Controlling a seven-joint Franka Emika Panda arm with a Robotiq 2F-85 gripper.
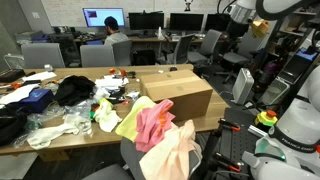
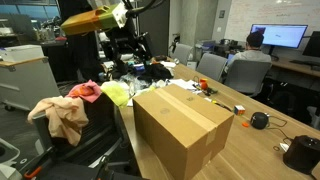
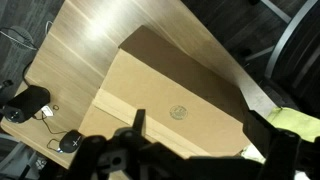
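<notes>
A closed cardboard box [image 1: 180, 88] sits on the wooden table, its taped top also filling the middle of the wrist view [image 3: 165, 95]. High above the table, at the upper right of exterior view 1, hangs my gripper [image 1: 243, 28]. The wrist view shows its two dark fingers wide apart, the gripper open with nothing between them and the box below. Over a chair beside the table are draped a yellow cloth [image 1: 129, 121], a pink cloth [image 1: 153, 126] and a peach cloth [image 1: 170, 154].
A pile of clothes and bags [image 1: 72, 98] covers the left part of the table. Beyond the box, in exterior view 2, stand a black mug-like object [image 2: 302, 153] and a small dark device [image 2: 260, 121]. Bare tabletop [image 2: 262, 160] shows beside the box. A person [image 2: 252, 42] sits at the back.
</notes>
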